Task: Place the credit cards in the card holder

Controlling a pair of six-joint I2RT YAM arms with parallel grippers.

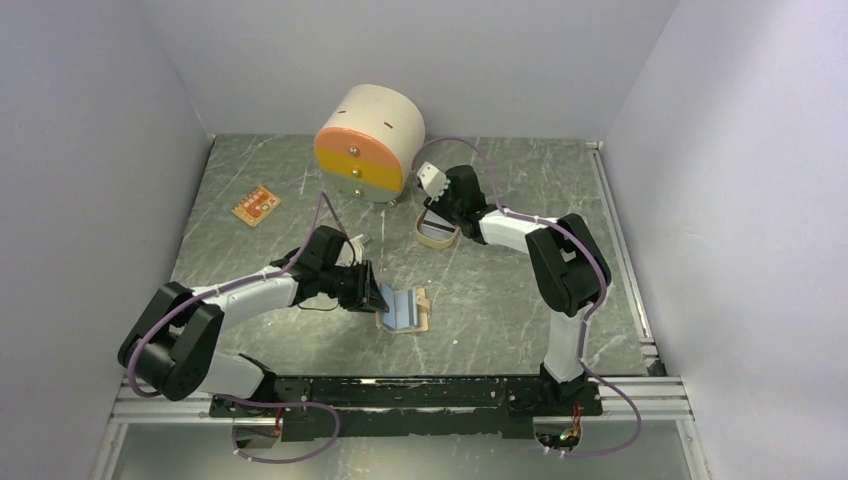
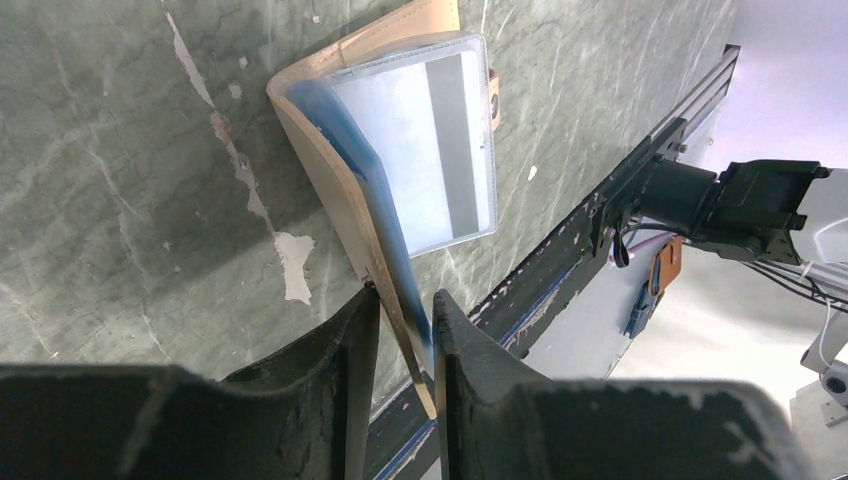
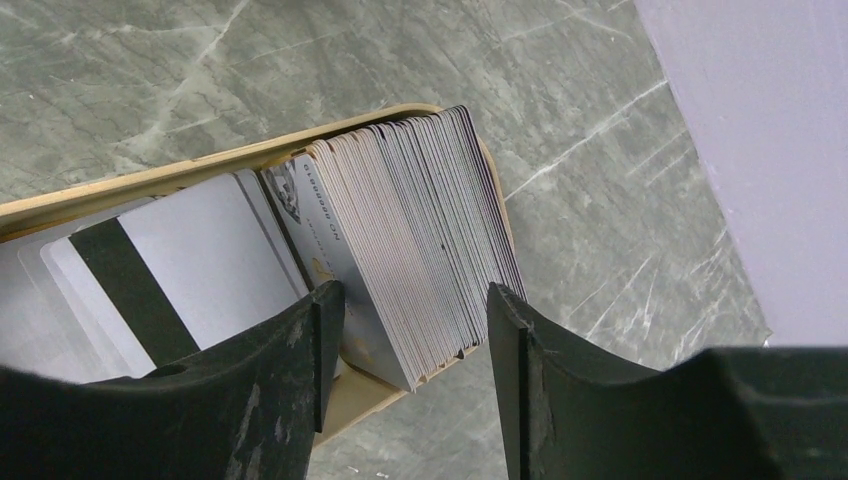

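Observation:
The card holder (image 1: 405, 310) lies open at front centre, its clear sleeves (image 2: 420, 140) showing. My left gripper is at its raised flap, fingertips close around the edge; the fingers stand slightly apart. My right gripper is over the tan box (image 1: 436, 241), fingers part open either side of the near end of a tight stack of cards (image 3: 400, 230). White cards with a dark stripe (image 3: 200, 260) lie beside the stack in the box.
A rounded cabinet (image 1: 370, 135) with coloured drawers stands at the back, just left of the box. An orange card (image 1: 256, 205) lies at the left. Table space is clear at the right front.

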